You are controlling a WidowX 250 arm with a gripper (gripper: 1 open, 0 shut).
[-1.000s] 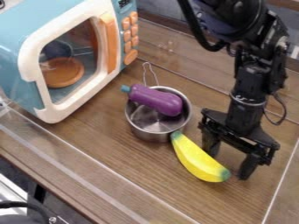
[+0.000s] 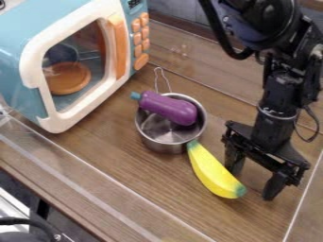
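Observation:
A black gripper (image 2: 252,168) points down at the right, open, its fingertips low over the table just right of a yellow banana (image 2: 217,172). The banana lies on the wood, its upper end at the rim of a steel pot (image 2: 163,139). A purple eggplant (image 2: 167,108) rests in the pot. No object shows between the fingers.
A toy microwave (image 2: 49,114) with an open front and orange discs inside stands at the upper left. The wooden table (image 2: 113,181) is bare at the lower middle; its front edge runs along the lower left.
Over the last second my gripper has shifted slightly to the right, with small changes in its posture. The banana has turned slightly; the pot and eggplant look unchanged.

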